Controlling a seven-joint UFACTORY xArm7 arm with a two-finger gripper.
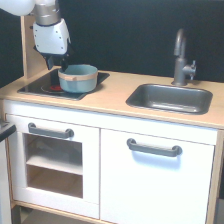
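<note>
A blue-grey pot (78, 80) sits on the dark stovetop (42, 87) at the left of the toy kitchen counter. Something tan or brownish shows at its rim, too small to make out. My white arm reaches down from the upper left, and the gripper (56, 62) hangs at its lower end, just above and behind the pot's left side. The fingers are small and dark against the dark wall, so whether they are apart or touch the pot is unclear.
To the right, a metal sink (171, 98) is set into the wooden counter (118, 90), with a grey faucet (181, 60) behind it. Bare counter lies between stovetop and sink. Below are a glass-fronted oven door (54, 130) and a white cabinet door (154, 180).
</note>
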